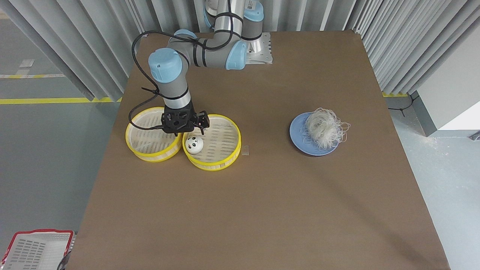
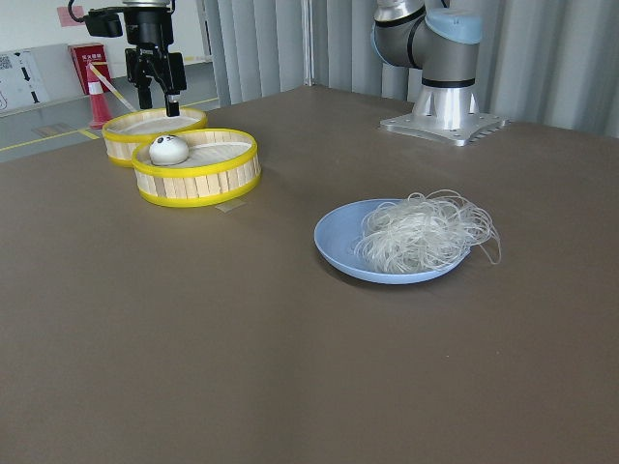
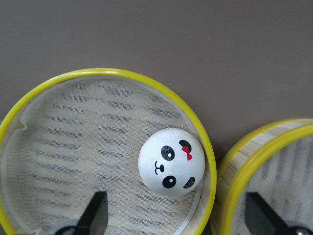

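A white ball with a panda face (image 3: 171,162) sits in one of two yellow-rimmed steamer baskets (image 1: 222,148), the one on the camera front view's right. The other basket (image 1: 150,153) stands beside it. My gripper (image 2: 158,101) hangs above the baskets; in the wrist view its fingers are spread wide with nothing between them, the ball lying below.
A blue plate (image 1: 301,130) with a tangle of white strands (image 1: 327,128) stands to the right on the brown table (image 1: 315,202). The front half of the table is clear. The robot's base is at the back.
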